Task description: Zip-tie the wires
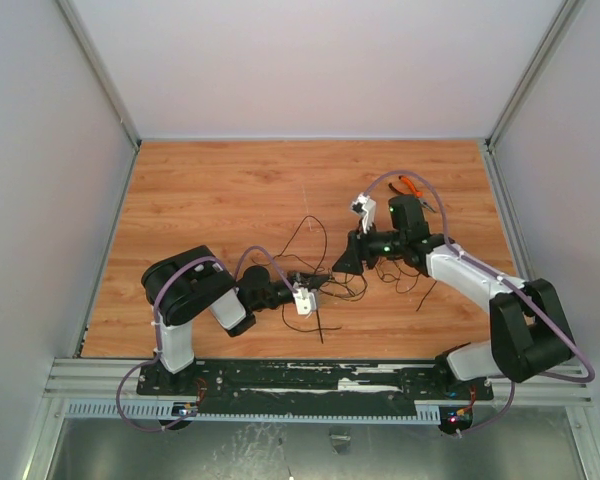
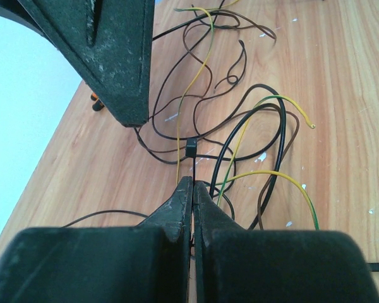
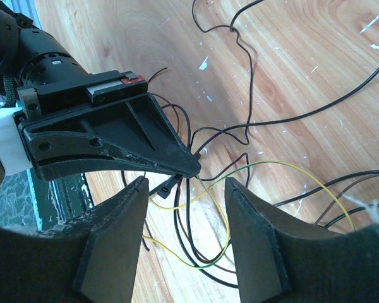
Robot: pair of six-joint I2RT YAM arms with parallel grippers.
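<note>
Black wires (image 2: 283, 126) and yellow-green wires (image 2: 265, 172) lie in a loose tangle on the wooden table, bunched between the grippers. My left gripper is shut on a thin black zip tie, whose small square head (image 2: 191, 148) pokes out beyond the fingertips. In the right wrist view this left gripper reaches in from the left over the bundle, the zip tie head (image 3: 167, 188) beside its tip. My right gripper stands open close by, wires showing in its gap. Whether the tie closes around the bundle cannot be told.
Orange-handled pliers (image 1: 410, 187) lie at the back right. Wire ends trail out to both sides of the bundle. A dark strip (image 1: 280, 385) runs along the front edge. The back left of the table is clear.
</note>
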